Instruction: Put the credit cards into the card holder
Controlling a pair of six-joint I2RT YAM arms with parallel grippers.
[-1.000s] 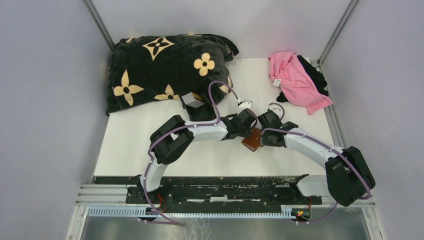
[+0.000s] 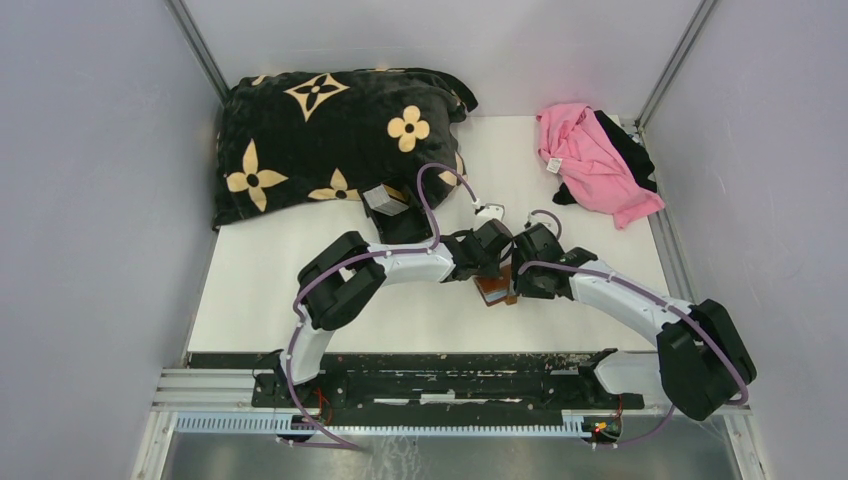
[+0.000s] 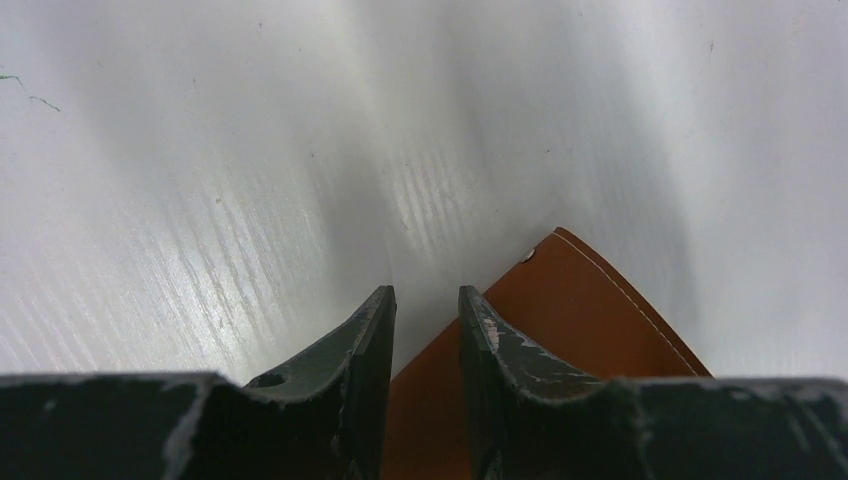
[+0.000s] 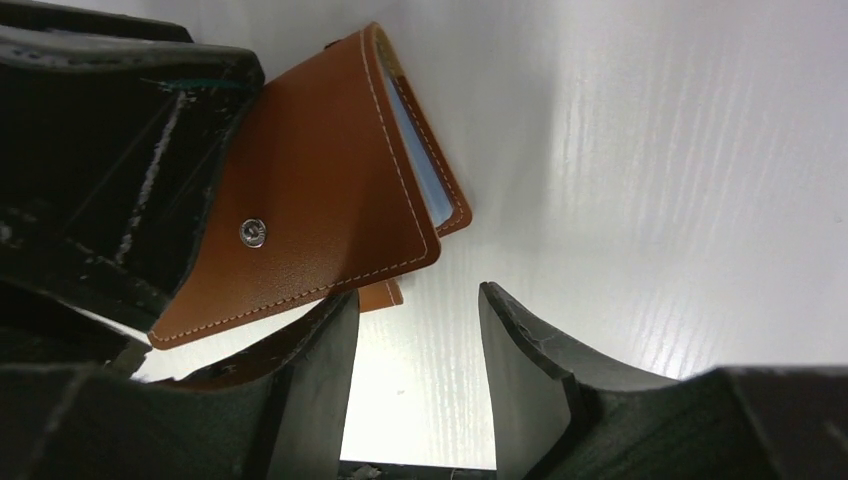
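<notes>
The brown leather card holder (image 2: 492, 290) lies on the white table between my two grippers. In the right wrist view the holder (image 4: 310, 180) shows a snap button and a pale inner sleeve along its edge, its flap slightly raised, with a black arm body over its left part. My right gripper is open beside its lower edge, nothing clearly held. In the left wrist view a corner of the holder (image 3: 575, 310) lies under my left gripper, which is open at a narrow gap. I cannot make out separate credit cards.
A black patterned cushion (image 2: 310, 140) fills the back left, with a black object (image 2: 395, 225) holding pale items before it. A pink cloth (image 2: 590, 160) lies at back right. The front left and front right of the table are clear.
The card holder has shifted slightly toward the front left and shows more of its pale sleeve. My right arm has moved slightly left and toward the front; the left arm is nearly unchanged.
</notes>
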